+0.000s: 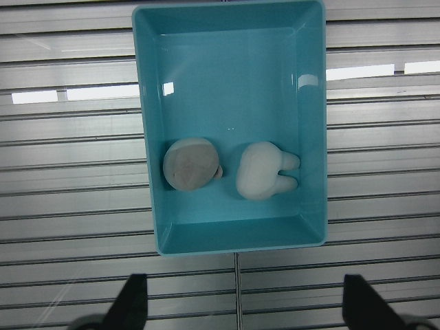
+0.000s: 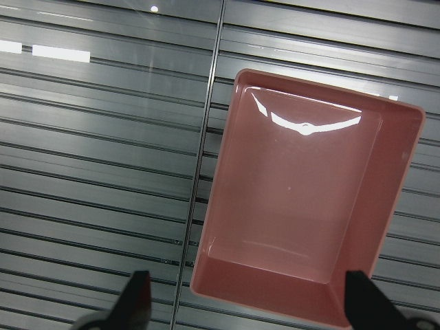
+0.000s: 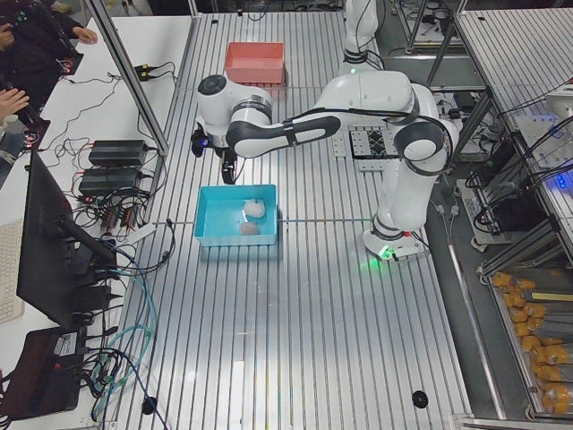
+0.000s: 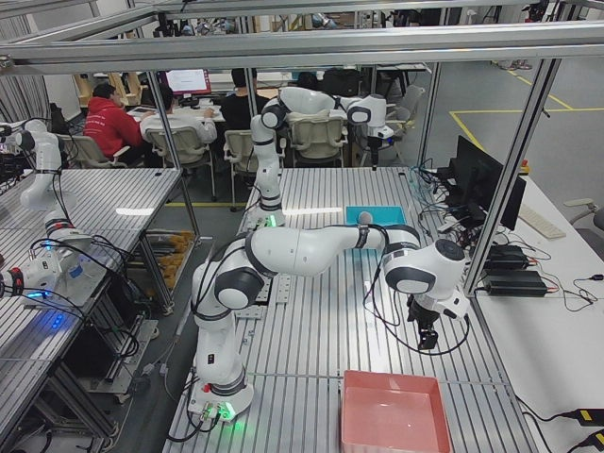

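Observation:
A blue bin [image 1: 229,237] holds two plush toys: a grey-and-white round one [image 1: 192,165] on the left and a white one with two ear-like limbs [image 1: 263,172] on the right, seen in the left wrist view. My left gripper is above and just beside the bin, open, with nothing between its fingers. A pink bin [image 2: 289,192] lies empty under my right gripper, which is also open and empty in the right wrist view.
The slatted metal table [image 3: 304,322] is largely clear around both bins. Monitors [image 3: 54,251], black boxes [image 3: 112,166] and cables line one side; frame posts [image 4: 510,170] stand at the edges.

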